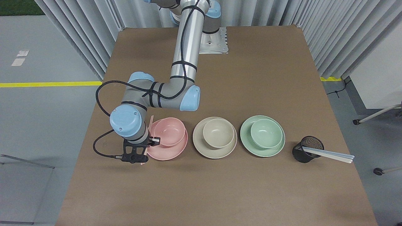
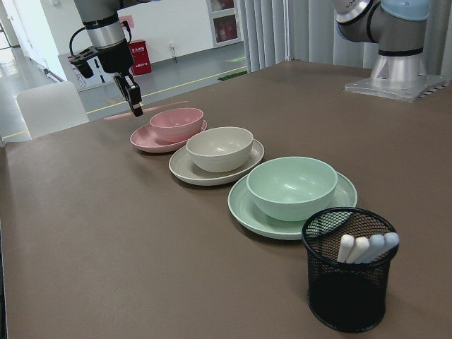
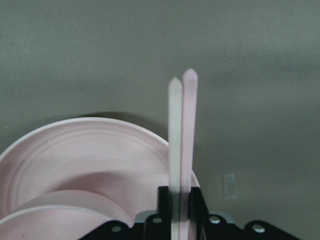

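A pair of chopsticks, one pink (image 3: 188, 125) and one paler (image 3: 174, 130), runs through my gripper, whose black fingers are shut on them. In the left view the gripper (image 2: 133, 102) hangs at the pink setting, the sticks horizontal above the table. The pink plate (image 1: 169, 152) carries a pink bowl (image 1: 169, 131); in the wrist view both lie below and left of the sticks.
A cream bowl on its plate (image 1: 201, 145) and a green bowl on its plate (image 1: 247, 139) stand to the right. A black mesh cup (image 1: 301, 154) holds several pale chopsticks at far right. The front of the table (image 1: 211, 192) is clear.
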